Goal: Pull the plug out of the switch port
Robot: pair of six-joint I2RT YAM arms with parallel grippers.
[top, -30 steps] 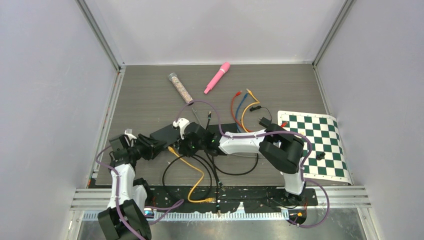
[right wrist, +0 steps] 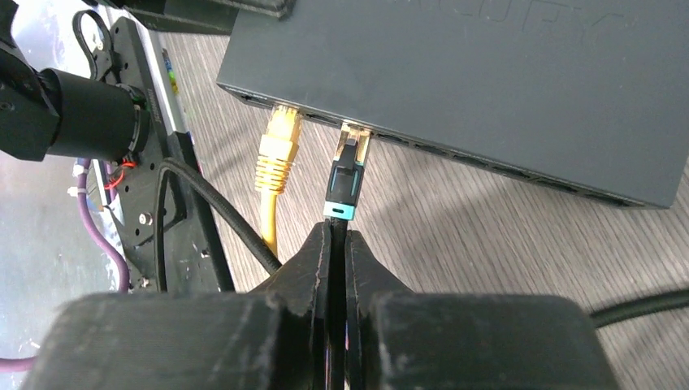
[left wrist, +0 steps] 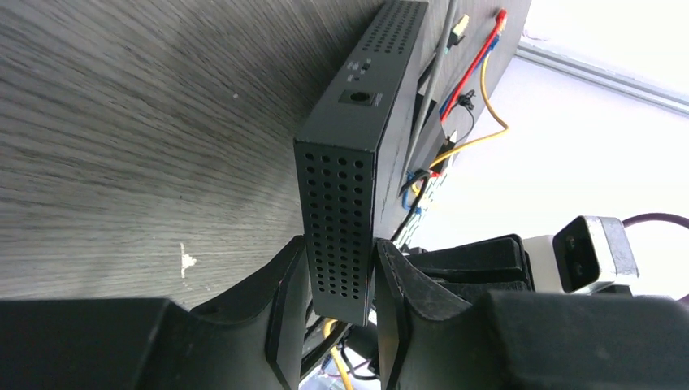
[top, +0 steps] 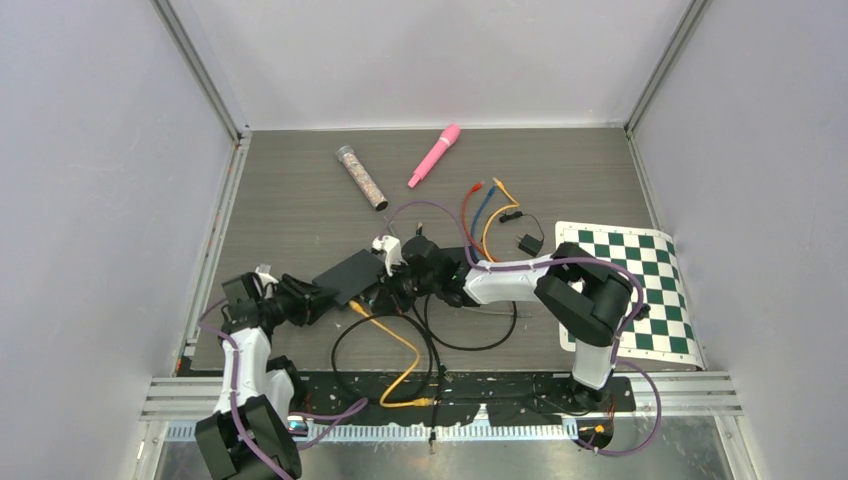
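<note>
The black switch (top: 345, 275) lies tilted between my grippers, seen close in both wrist views. A black plug (right wrist: 345, 179) with a cyan band sits at its port, beside a yellow plug (right wrist: 276, 154). My right gripper is shut on the black cable just behind that plug. My left gripper is at the switch's perforated end (left wrist: 333, 219), a finger at each side; whether it grips is hard to tell.
A pink microphone (top: 433, 157) and a clear tube (top: 362, 178) lie behind. Loose cables cluster right of centre, beside a checkerboard (top: 650, 300). More cables loop near the front edge.
My right arm has moved to the right, and the switch has shifted right along with it. My left gripper has moved slightly right.
</note>
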